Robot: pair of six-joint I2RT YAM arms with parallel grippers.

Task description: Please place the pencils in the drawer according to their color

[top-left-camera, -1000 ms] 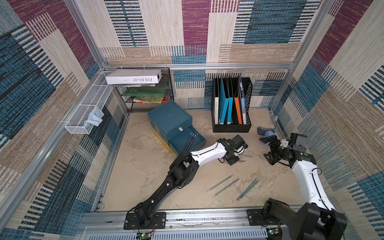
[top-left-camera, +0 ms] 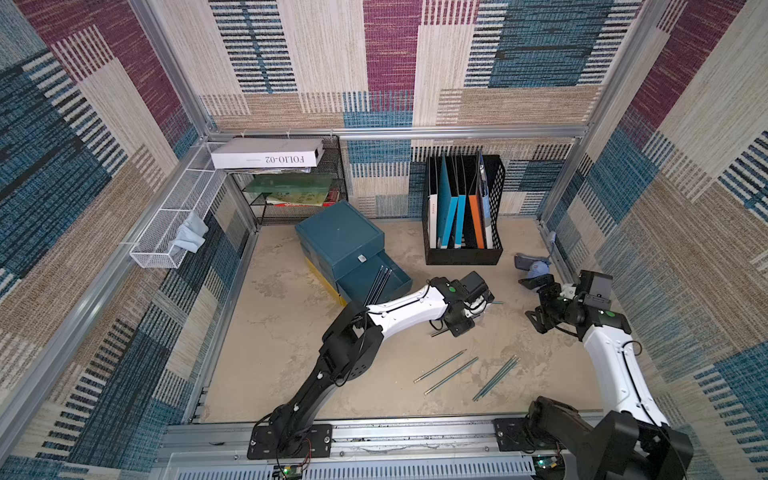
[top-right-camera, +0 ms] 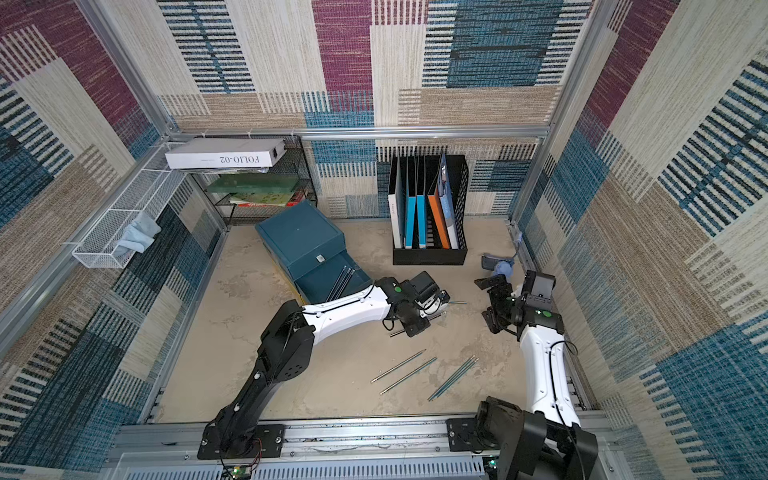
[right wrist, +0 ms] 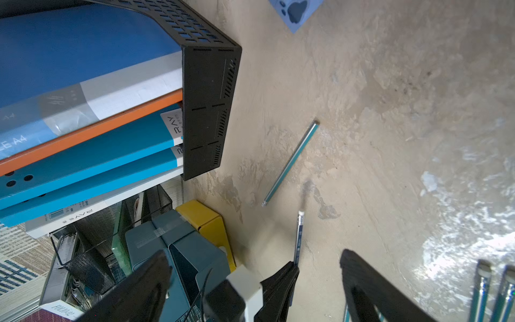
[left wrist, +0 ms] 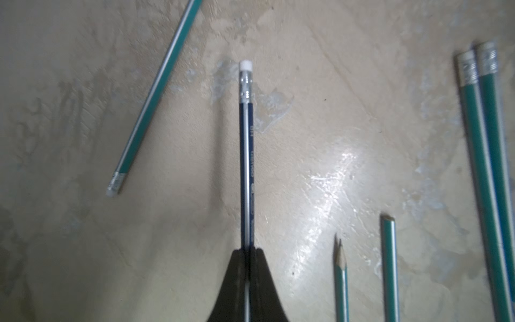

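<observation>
My left gripper is shut on a dark-blue pencil (left wrist: pixel 246 139) with a white eraser, pointing down over the table (left wrist: pixel 348 123). Teal pencils lie around it, one beside the black organiser in the right wrist view (right wrist: pixel 289 163) and several at the front (top-left-camera: pixel 496 377). The blue box (top-left-camera: pixel 340 240) has its drawer (top-left-camera: pixel 396 284) out, with dark pencils (top-left-camera: pixel 380 284) in it, partly behind the left arm. My right gripper (top-left-camera: pixel 540 304) stands open at the right, nothing between its fingers.
The black file organiser (top-left-camera: pixel 462 256) with folders stands at the back. A small blue-grey object (top-left-camera: pixel 532 262) lies at the right edge. Wire shelves (top-left-camera: pixel 280 196) and a white wire basket (top-left-camera: pixel 160 240) are at the back left. The front-left table is clear.
My left gripper has shifted slightly left, toward the blue drawer. The right arm is nearly still.
</observation>
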